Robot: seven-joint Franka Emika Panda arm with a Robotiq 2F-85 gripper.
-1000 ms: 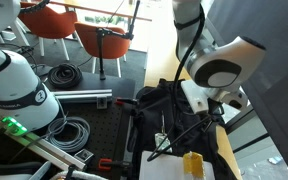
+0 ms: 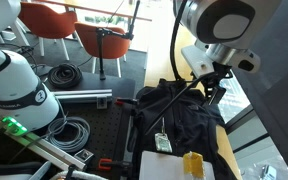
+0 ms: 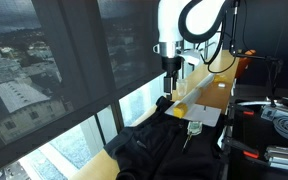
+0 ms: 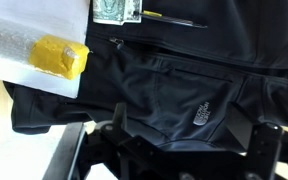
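Observation:
A black jacket [image 4: 184, 90] with a small white logo lies spread on the table and fills most of the wrist view. My gripper hangs above it, open, with no object seen between its fingers. In exterior view 1 the gripper [image 2: 213, 88] is over the jacket's far right part. A banknote [image 4: 117, 10] and a thin dark stick with a yellow end [image 4: 166, 17] rest on the jacket. Beside them, a clear bubble-wrap roll with a yellow end [image 4: 60, 57] lies on a white sheet [image 4: 34, 80].
Along the table's far side in exterior view 2 runs a window [image 3: 84, 130] with a dark blind. Coiled cables [image 2: 69, 133] and a white robot base [image 2: 14, 90] stand to the left in exterior view 1. Bare wood [image 2: 159, 50] shows behind the jacket.
The arm has risen and moved back from the sheet, away from the jacket's middle. The jacket, banknote and roll look unmoved.

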